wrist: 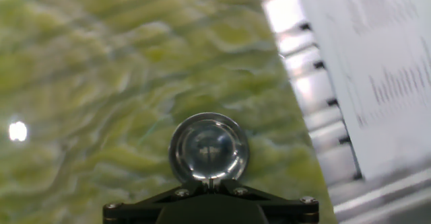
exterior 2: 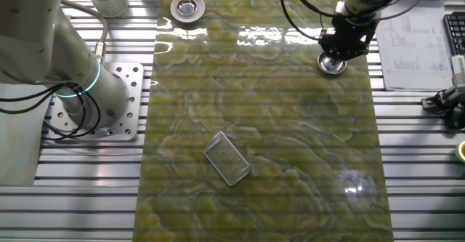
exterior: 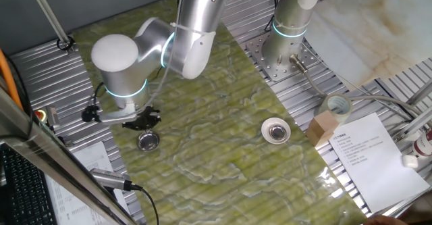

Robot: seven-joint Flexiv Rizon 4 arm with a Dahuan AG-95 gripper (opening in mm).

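Note:
A small shiny metal bowl (exterior: 148, 141) rests on the green marbled board, close to its left edge in exterior view 1. My gripper (exterior: 142, 119) is just beside and above it, partly covering its rim in exterior view 2, where the bowl (exterior 2: 332, 64) shows below the dark fingers. In the wrist view, the fingertips of my gripper come together at the near rim of the bowl (wrist: 209, 148), with nothing visible between them. Whether they touch the rim cannot be told.
A white dish (exterior: 275, 131) holding a small metal cup sits by the board's other edge, near a wooden block (exterior: 322, 128) and a tape roll (exterior: 335, 107). A flat metal grater (exterior 2: 227, 158) lies on the board. Much of the board is bare. A cabled device (exterior: 111, 179) stands off the edge.

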